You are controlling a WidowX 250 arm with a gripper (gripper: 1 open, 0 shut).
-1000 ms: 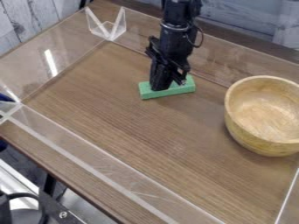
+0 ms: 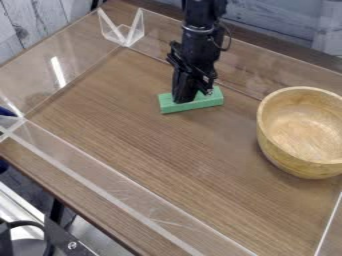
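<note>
My black gripper reaches down from the top of the view to a green rectangular block lying on the wooden table. The fingertips are at the block's back left part and look close together; whether anything is between them is hard to make out against the dark arm.
A large tan bowl stands at the right of the table. A clear folded plastic object is at the back left. The front and left middle of the table are open, with clear plastic walls along the left.
</note>
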